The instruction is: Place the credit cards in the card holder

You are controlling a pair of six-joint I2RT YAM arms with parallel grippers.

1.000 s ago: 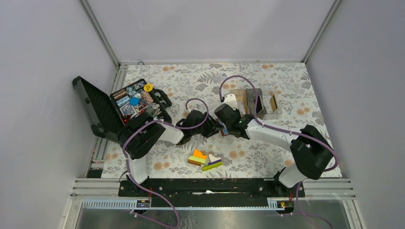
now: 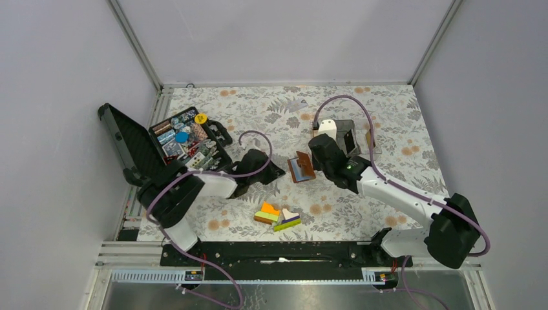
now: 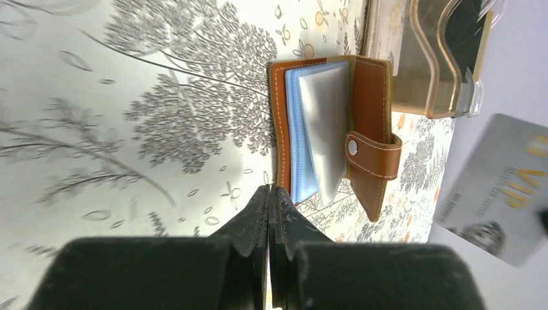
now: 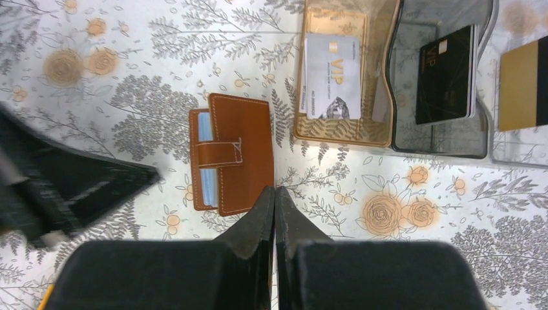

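A brown leather card holder (image 2: 304,166) (image 4: 242,174) lies on the cloth with its strap flap, holding blue and white cards (image 3: 320,123). My left gripper (image 2: 280,172) is shut just left of it, nothing seen between its fingers. My right gripper is shut, above and right of the holder. A grey VIP card (image 3: 494,187) shows blurred at the right of the left wrist view; what bears it is unclear. More cards lie in a clear organizer: white VIP (image 4: 333,74), black (image 4: 446,74), gold (image 4: 519,84).
An open black case (image 2: 129,145) full of small items stands at the left. Coloured blocks (image 2: 278,216) lie near the front edge. The back of the table is mostly clear.
My left gripper has drawn back leftward from the card holder, and my right gripper has moved up and rightward away from it, uncovering the holder.
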